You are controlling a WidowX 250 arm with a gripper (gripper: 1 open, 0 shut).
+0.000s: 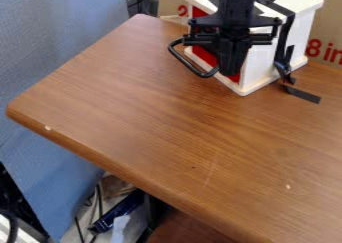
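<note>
A black robot arm stands at the top of the view, its gripper (227, 59) pointing down in front of a white box (267, 57) with a red front panel (199, 53). A black loop, perhaps a handle or cable, reaches out left from the gripper over the table. Black straps hang on the box and one lies on the table to its right. Whether the fingers are open or shut cannot be made out.
The wooden table (174, 147) is bare across its middle and front. A cardboard box (325, 42) stands behind. A blue partition (40, 57) is left of the table, with clutter on the floor below.
</note>
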